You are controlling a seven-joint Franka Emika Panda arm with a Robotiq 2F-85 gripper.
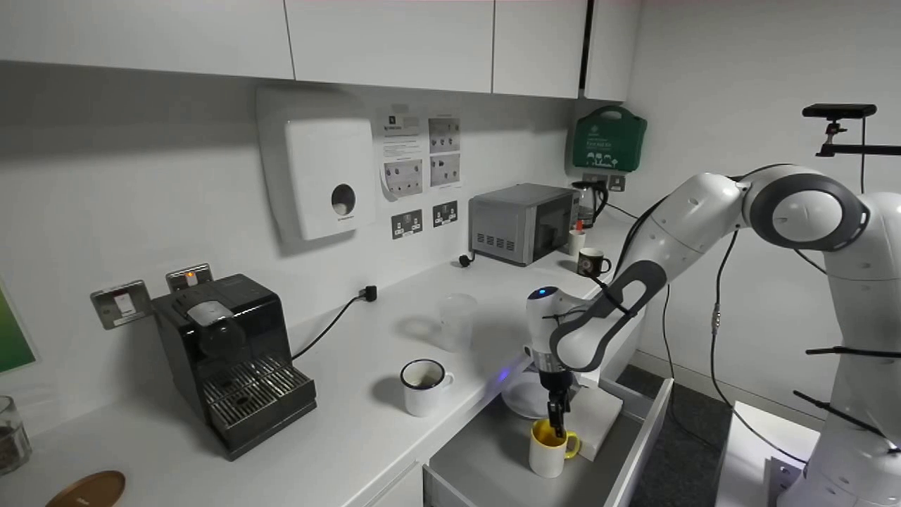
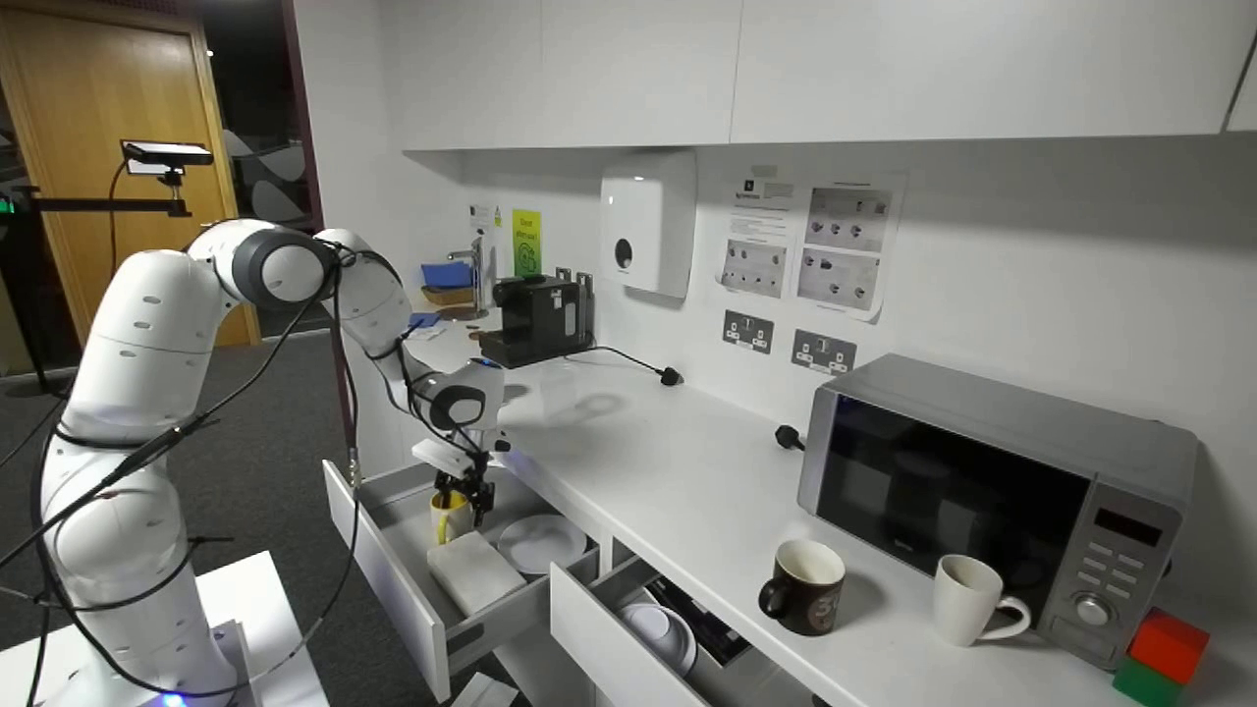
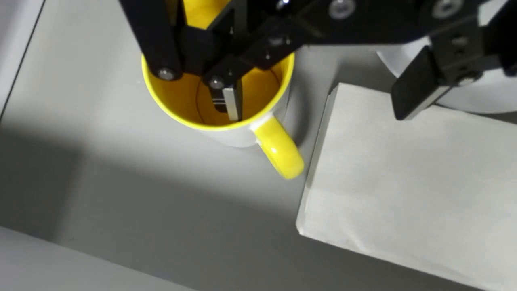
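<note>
A white mug with a yellow inside and a yellow handle (image 3: 281,150) stands upright in the open drawer. In exterior view 1 this mug (image 1: 546,459) sits near the drawer's middle. My gripper points down over it, fingers wide apart. One of its fingers (image 3: 231,102) reaches into the mug's mouth. The other finger is outside the mug, above the white block's edge, so the mug's wall on that side falls between them without being clamped. Part of the rim is hidden behind the gripper's linkage.
Close by the mug lie a flat white block (image 3: 412,184) and a white plate (image 2: 542,543). The drawer front (image 2: 383,595) and the counter edge bound the space. On the counter stand a white enamel mug (image 1: 424,389) and a coffee machine (image 1: 228,355).
</note>
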